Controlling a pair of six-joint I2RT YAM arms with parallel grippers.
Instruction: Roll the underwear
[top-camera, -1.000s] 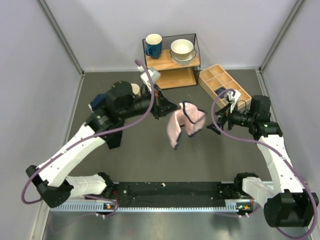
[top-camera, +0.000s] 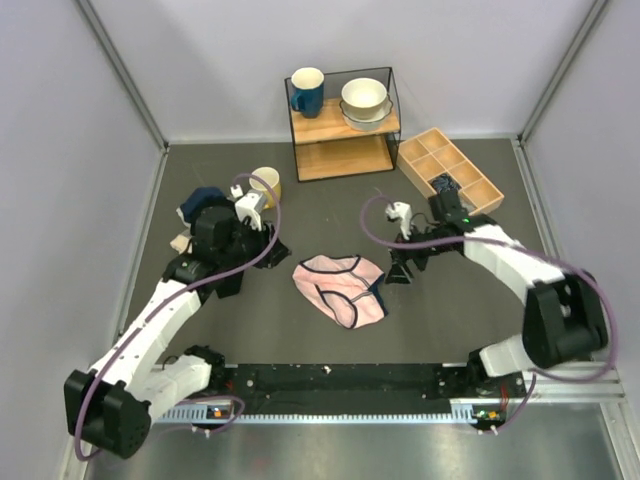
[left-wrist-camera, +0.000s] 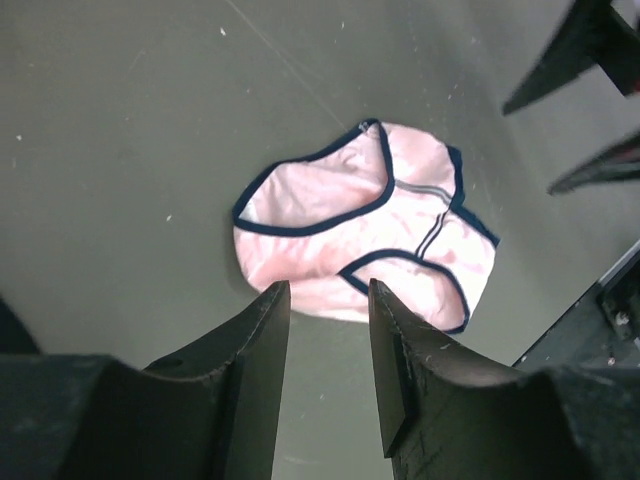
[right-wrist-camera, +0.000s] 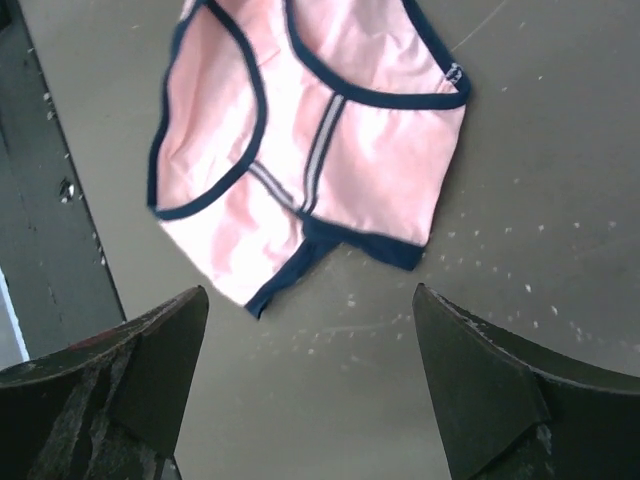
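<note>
Pink underwear with navy trim (top-camera: 338, 290) (left-wrist-camera: 350, 260) (right-wrist-camera: 390, 150) lies spread, slightly rumpled, on the dark table between the grippers. My left gripper (top-camera: 270, 250) hovers to its upper left in the top view, fingers apart with nothing between them. My right gripper (top-camera: 398, 268) is just right of the underwear, its fingers wide apart and empty.
A dark fabric pile (top-camera: 200, 200) sits at the left, near a yellow mug (top-camera: 265, 185). A rack (top-camera: 340, 155) with a blue mug and bowls stands at the back, with a wooden compartment tray (top-camera: 430, 160) beside it.
The underwear, hanging from my left gripper earlier, now lies on the table, and that gripper has moved back left. My right gripper has moved left and toward the underwear.
</note>
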